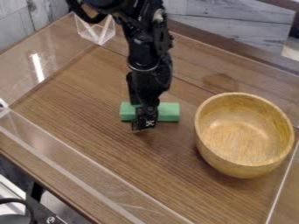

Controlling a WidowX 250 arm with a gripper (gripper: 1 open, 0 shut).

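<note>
My black gripper (145, 111) points down onto a green block (166, 112) in the middle of the table, its fingers open on either side of part of the block and overlapping it in view. A large tan bowl (243, 136) stands to the right of the block.
The wooden table (82, 149) is clear to the left and front. A clear plastic container (96, 26) stands at the back left. A wall or board runs along the back right. A dark cable lies at the bottom left.
</note>
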